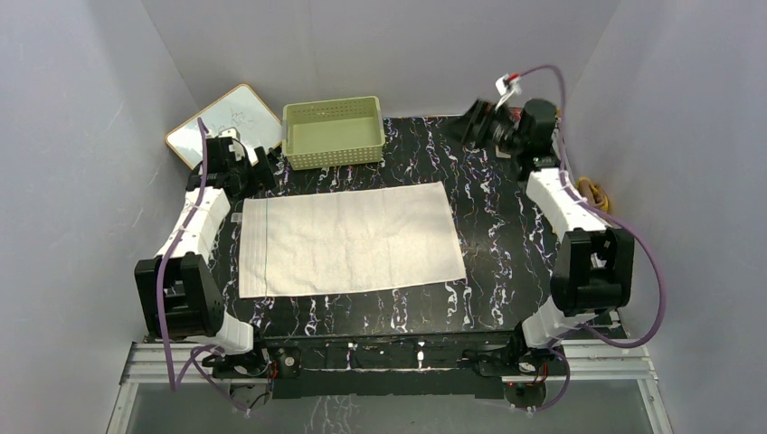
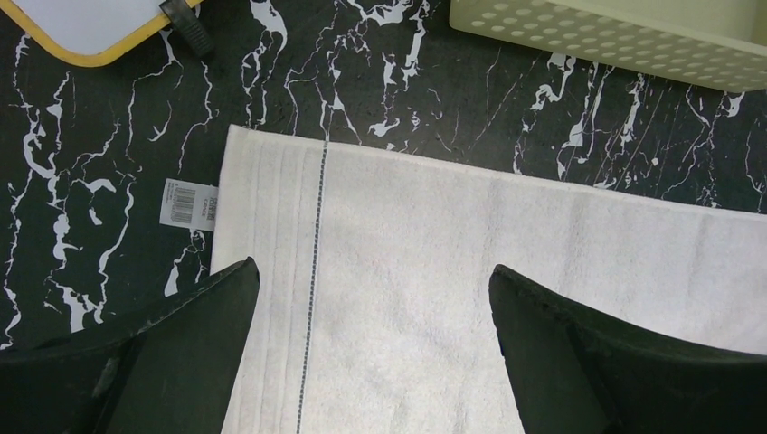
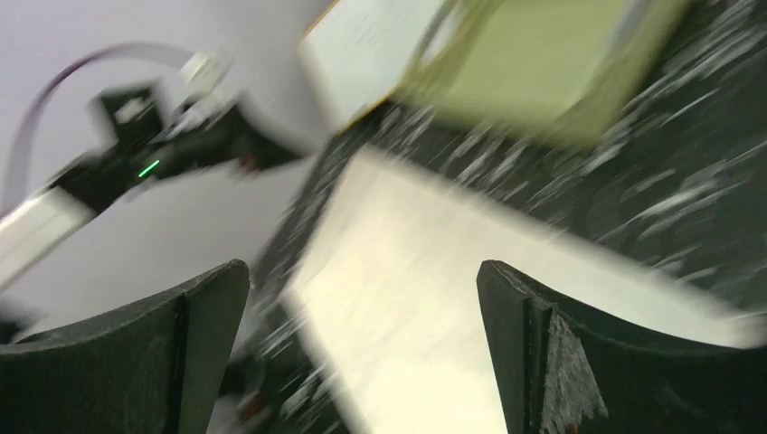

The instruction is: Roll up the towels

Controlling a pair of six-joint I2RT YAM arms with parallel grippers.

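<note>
A white towel (image 1: pixel 353 240) lies flat in the middle of the dark marble table, its striped end and label at the left, seen also in the left wrist view (image 2: pixel 407 262). My left gripper (image 1: pixel 261 169) hangs open above the towel's back-left corner, nothing between its fingers. My right gripper (image 1: pixel 479 122) is open in the air at the back right, beyond the towel's corner; its wrist view is blurred, showing the towel and the left arm.
A green plastic basket (image 1: pixel 333 127) sits at the back middle. A whiteboard (image 1: pixel 206 131) leans at the back left. A book and yellow items lie at the right edge, partly hidden by the right arm. Bare table (image 1: pixel 493 253) is right of the towel.
</note>
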